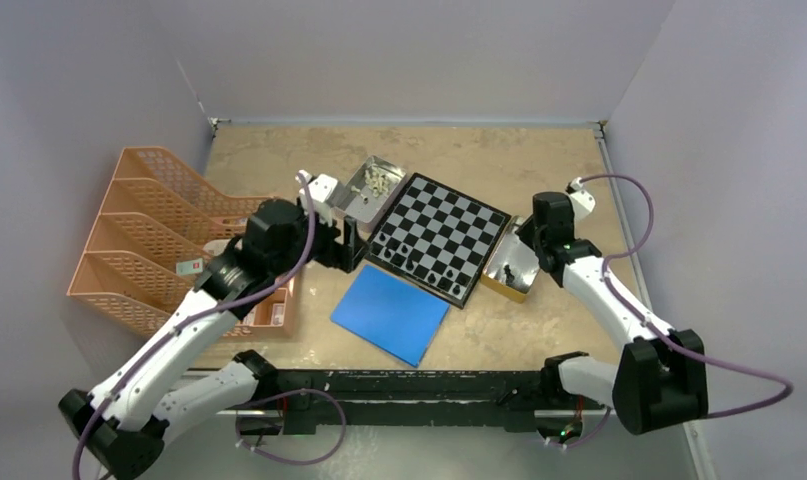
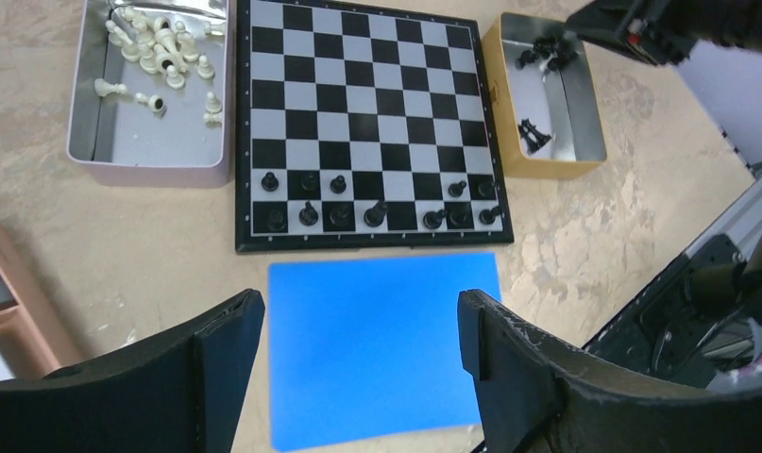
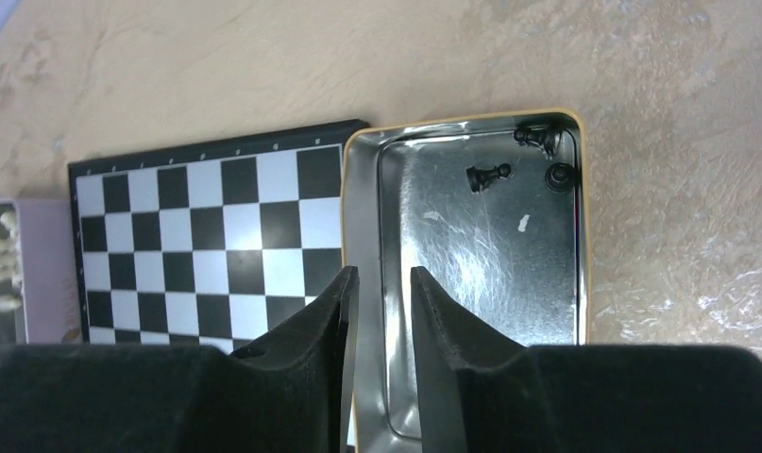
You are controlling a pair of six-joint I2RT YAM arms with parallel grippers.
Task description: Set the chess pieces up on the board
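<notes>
The chessboard (image 1: 438, 225) has several black pieces standing along its near rows, such as a pawn (image 2: 270, 181). My right gripper is over the gold-rimmed tin of black pieces (image 3: 481, 245), right of the board, its fingers part open with nothing visible between them; a rook (image 3: 482, 177) and other black pieces lie at the tin's far end. My left gripper stands open and empty, left of the board. The white pieces lie jumbled in a tin (image 2: 150, 151) at the board's left.
A blue mat (image 1: 389, 315) lies in front of the board. An orange organiser (image 1: 149, 230) fills the left side. Bare tabletop shows behind the board and right of the black pieces' tin.
</notes>
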